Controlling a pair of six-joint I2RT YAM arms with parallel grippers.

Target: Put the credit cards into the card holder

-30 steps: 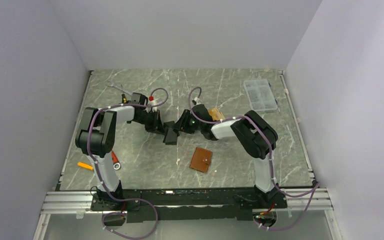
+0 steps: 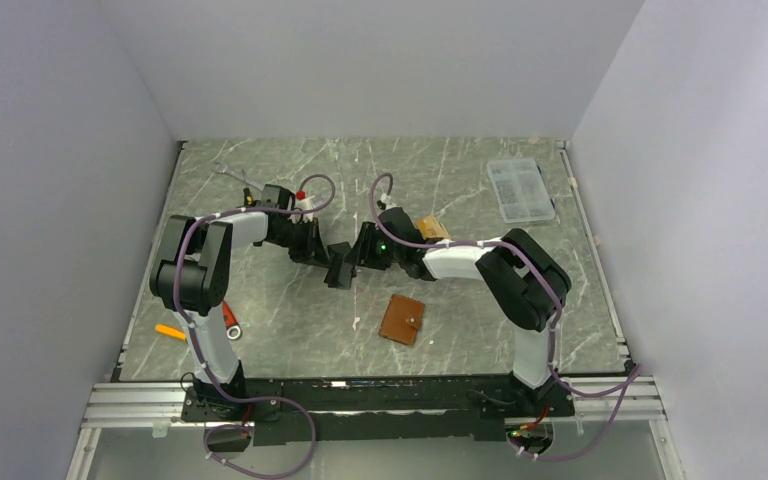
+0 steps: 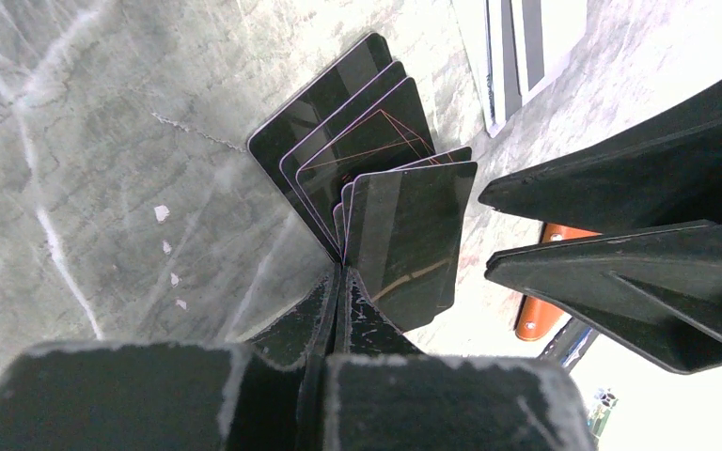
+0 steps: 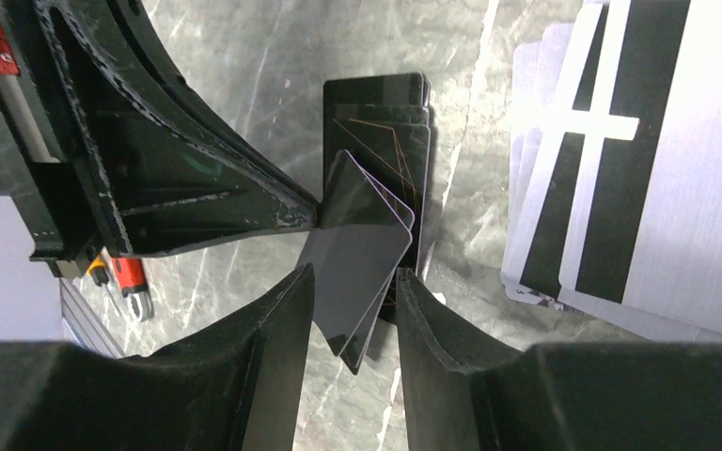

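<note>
Several black cards (image 3: 414, 225) lie fanned on the table between my two grippers. In the right wrist view, the upper cards (image 4: 362, 268) are tilted up and skewed across the lower ones. My left gripper is shut, its tip pinching the edge of the upper cards. Around the tilted cards, my right gripper is part open, with gaps showing beside its fingers (image 4: 287, 310). In the top view the brown card holder (image 2: 402, 320) lies flat, nearer the front edge and right of the cards.
Flat white pieces with dark stripes (image 4: 620, 169), apparently cards, lie beside the black stack. A clear plastic box (image 2: 521, 190) stands at the back right. Orange (image 2: 170, 331) and red (image 2: 230, 320) tools lie at the left. The front middle of the table is clear except for the brown card holder.
The right forearm has shifted a little to the right, and its gripper has moved slightly at the cards. The card stack has turned slightly. The left arm has barely moved.
</note>
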